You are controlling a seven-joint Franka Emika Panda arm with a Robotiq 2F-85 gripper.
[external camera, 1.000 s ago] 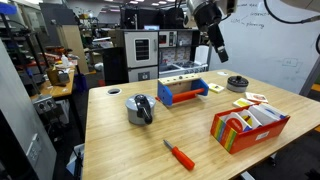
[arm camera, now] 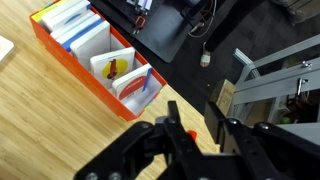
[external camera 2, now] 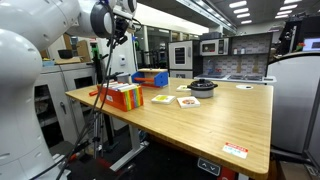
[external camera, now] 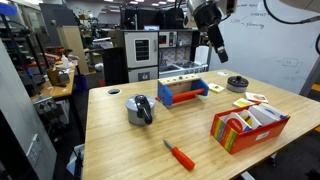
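Note:
High above the table hangs my gripper [external camera: 222, 55], behind the red-edged box in exterior view 1 and apart from everything on the tabletop. Its dark fingers [arm camera: 172, 125] fill the lower part of the wrist view; I cannot tell how far apart they stand or whether anything is between them. The red-edged box [external camera: 231, 140], holding white and colourful packs, is at the table's front right. A red-handled screwdriver [external camera: 181, 157] lies on the wood near it. The grey pot [external camera: 138, 109] with a black handle rests to the left.
A blue and red rack [external camera: 183, 88] stands at mid-table. Behind the box are a dark lidded pot [external camera: 238, 82] and several flat cards [external camera 2: 188, 102]. Bare wood [external camera: 110, 145] shows at the front left. In the wrist view the table ends beside the box.

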